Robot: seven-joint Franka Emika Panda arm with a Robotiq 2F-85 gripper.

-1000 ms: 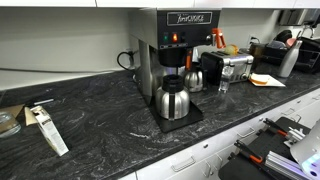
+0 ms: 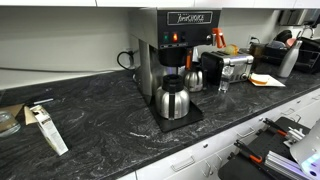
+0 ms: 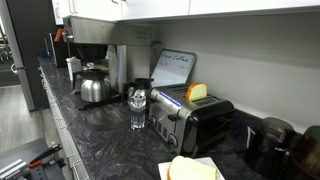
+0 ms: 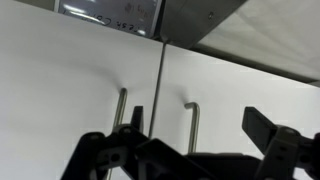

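My gripper is open in the wrist view, its two dark fingers wide apart with nothing between them. Behind it are white cabinet doors [image 4: 60,95] with two metal handles. On the counter stands a coffee maker [image 2: 178,25] with a steel carafe [image 2: 172,98] on its base. To its right is a silver toaster [image 2: 235,68]; in the second exterior view a slice of bread [image 3: 197,91] sticks up from the toaster [image 3: 180,128]. More bread [image 3: 190,170] lies on white paper in front of it. I cannot make out the gripper in the exterior views.
A clear glass [image 3: 138,108] stands beside the toaster. An opened carton [image 2: 48,130] and a glass jar [image 2: 8,122] sit at the counter's left end. Dark appliances [image 3: 268,145] crowd the far side of the toaster. The counter [image 2: 90,105] left of the coffee maker is mostly bare.
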